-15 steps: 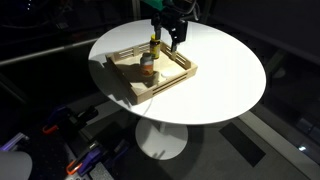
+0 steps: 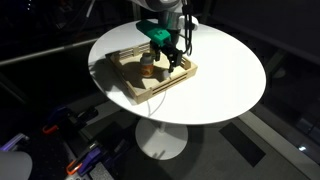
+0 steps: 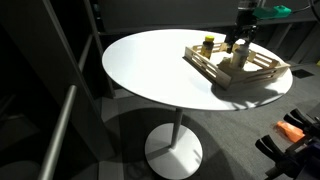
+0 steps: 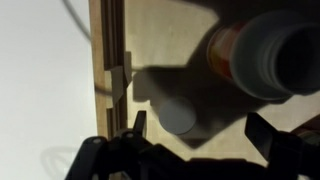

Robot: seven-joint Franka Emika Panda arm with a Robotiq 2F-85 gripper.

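A shallow wooden tray (image 2: 152, 91) sits on the round white table. Inside it stands an orange-labelled bottle (image 2: 147, 66), pale from the side (image 3: 240, 56). A yellow-capped bottle (image 3: 208, 41) stands in the tray too; in exterior view 1 the arm covers it. My gripper is open over the tray, pointing down. A small round whitish thing (image 4: 177, 115) lies on the tray floor, seen between the spread fingers but not held. The orange-labelled bottle (image 4: 228, 50) is just ahead and to the right in the wrist view.
The tray's slatted wall (image 4: 113, 60) runs close along the left in the wrist view. Much of the white tabletop (image 2: 230, 75) is bare, to the right of the tray in exterior view 1.
My gripper has come down and forward from behind the tray, and now hangs over its inside, hiding the yellow-capped bottle in exterior view 1. Tray and orange-labelled bottle have stayed put.
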